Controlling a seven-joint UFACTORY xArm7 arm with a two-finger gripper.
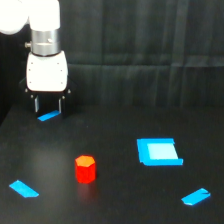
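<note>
High at the left of the camera view, a white arm ends in a gripper (pixel 48 106) pointing down. Its two dark fingers stand apart, with no object visible between them. A red six-sided block (pixel 85 169) stands on the black table, nearer the camera than the gripper and to its right. Farther right lies a blue-bordered square (pixel 145 151) with a white middle, its surface bare. The block is clear of this square and of the gripper.
Strips of blue tape mark the table: one below the gripper (pixel 49 116), one at front left (pixel 23 188), one at front right (pixel 196 197). A dark curtain (pixel 140 60) hangs behind. Bare table separates the block from the square.
</note>
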